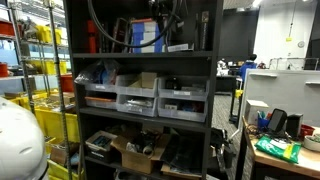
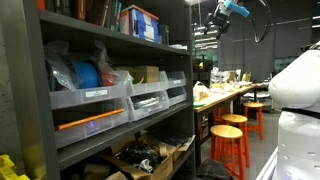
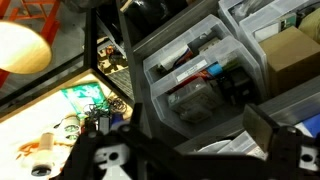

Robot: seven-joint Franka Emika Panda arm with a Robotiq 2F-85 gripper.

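Observation:
In the wrist view my gripper stands open with its dark fingers (image 3: 262, 128) wide apart, and I see nothing held between them. Below it, a clear bin (image 3: 236, 48) holds dark boxes and small parts. Exterior view 1 shows the gripper (image 1: 172, 18) high in front of the upper shelf, small and hard to make out against the dark back. From exterior view 2 the arm (image 2: 240, 9) hangs at the top right, well away from the clear bins (image 2: 92, 98).
The dark shelf unit (image 1: 211, 90) bears books, blue boxes (image 1: 160, 38), and rows of clear bins. Lower down is an open cardboard box (image 1: 136, 160). To the right, a wooden table (image 1: 262, 154) carries a green packet (image 1: 277, 149). Orange stools (image 2: 229, 131) stand farther back.

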